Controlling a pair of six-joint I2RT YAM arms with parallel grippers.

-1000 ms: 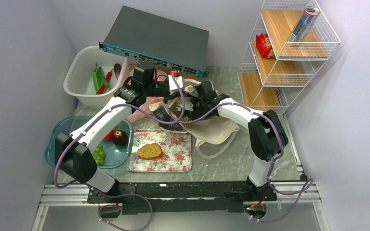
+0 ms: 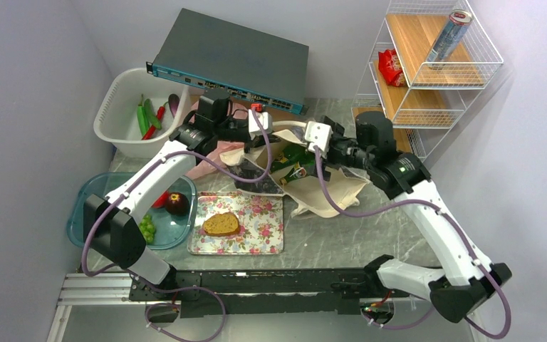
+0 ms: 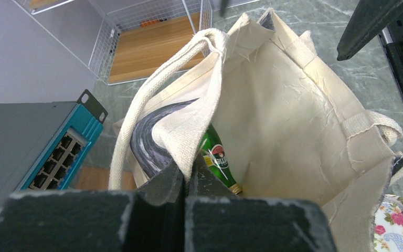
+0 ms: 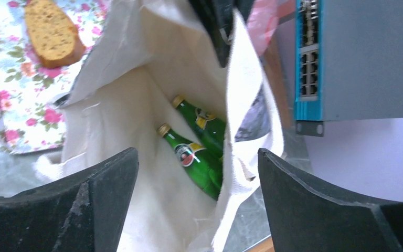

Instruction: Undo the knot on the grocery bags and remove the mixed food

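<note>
An open cream canvas bag (image 2: 331, 196) stands mid-counter with green glass bottles (image 4: 195, 163) lying inside. My left gripper is shut on the bag's rim and rope handle (image 3: 136, 115), holding that side up. My right gripper hangs open above the bag's mouth, its two fingers either side of the view, nothing held between them.
A floral tray (image 2: 251, 242) with bread, a teal bin (image 2: 85, 221) and a white basket (image 2: 117, 135) of vegetables lie left and front. A network switch (image 2: 231, 53) is behind. A wire shelf (image 2: 427, 107) stands back right.
My right arm has risen out of the bag and moved to the right, uncovering the bottles in the top view. The left arm has stayed in place.
</note>
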